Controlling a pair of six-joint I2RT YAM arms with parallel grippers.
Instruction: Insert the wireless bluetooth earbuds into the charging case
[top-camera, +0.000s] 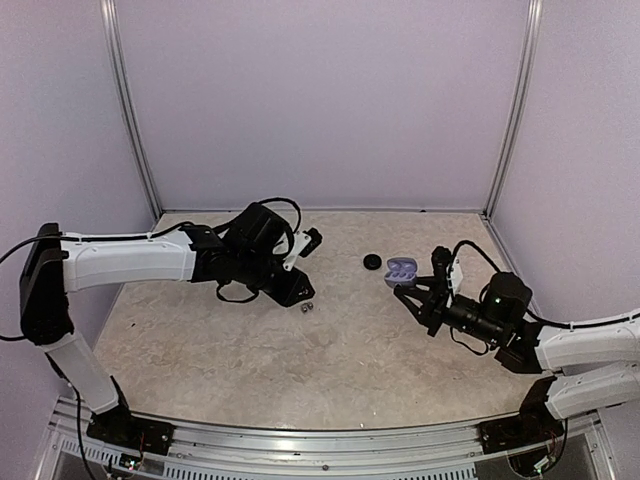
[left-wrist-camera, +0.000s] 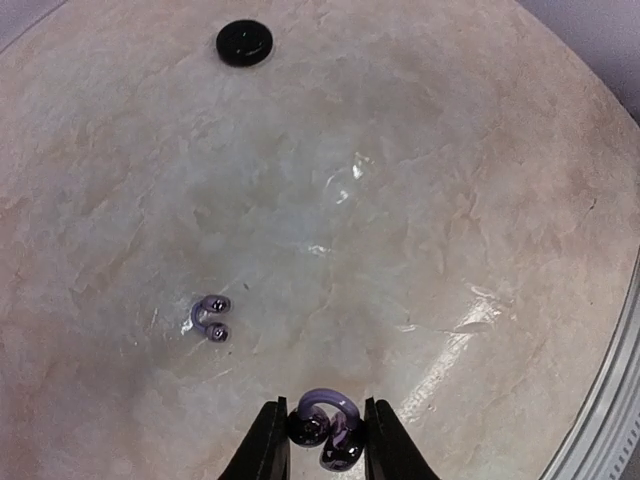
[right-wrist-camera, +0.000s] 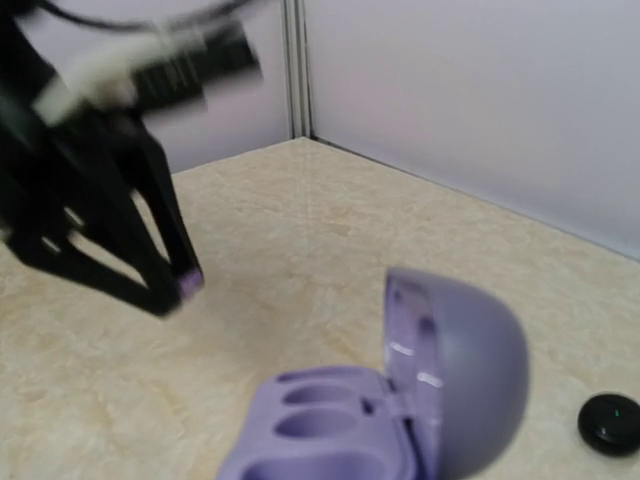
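The purple charging case (top-camera: 401, 270) has its lid up, its empty hollows showing in the right wrist view, where the case (right-wrist-camera: 470, 370) fills the lower middle. My right gripper (top-camera: 402, 291) is shut on the case, holding it above the table; its fingers are out of sight in its own wrist view. One purple clip-shaped earbud (left-wrist-camera: 328, 428) with dark shiny ends is pinched in my left gripper, which hangs above the table left of the case. The other earbud (left-wrist-camera: 211, 318) lies on the table, close to the left gripper in the top view.
A round black disc (top-camera: 372, 261) lies on the table behind and left of the case. The table's front is clear. Walls (top-camera: 570, 150) close off the back and sides.
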